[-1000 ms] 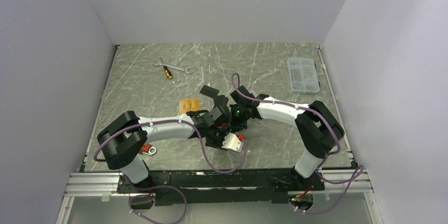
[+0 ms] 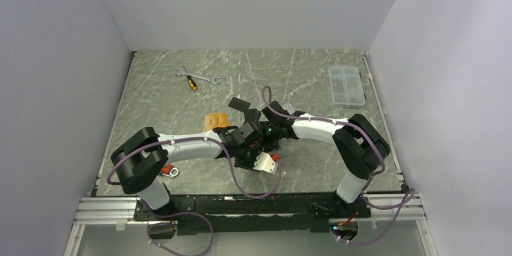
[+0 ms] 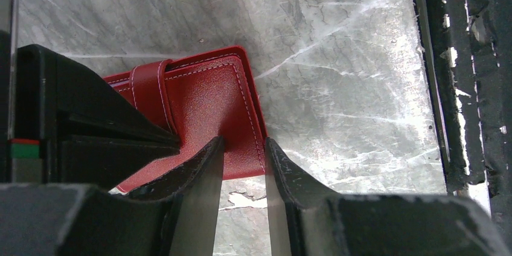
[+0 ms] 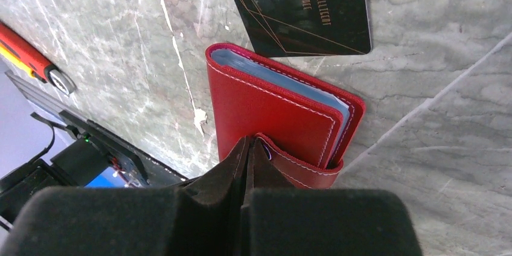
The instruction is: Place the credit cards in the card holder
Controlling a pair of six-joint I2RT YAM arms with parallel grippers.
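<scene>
A red leather card holder with white stitching and a strap lies on the grey marbled table. My left gripper is shut on its edge. The black fingers of my right gripper are together, tips at the strap; nothing clear shows between them. Pale plastic sleeves show along the holder's open edge in the right wrist view. A black credit card lies just beyond that edge. Dark cards are also in the top view. Both arms mostly cover the holder there.
A yellow-orange item lies left of the dark cards. A wrench and a screwdriver are at the back left, a clear compartment box at the back right, and a red tool at the front left. The right side of the table is mostly clear.
The right gripper has shifted slightly, a little to the left and downward in the top view. The left arm and the loose cards look unmoved.
</scene>
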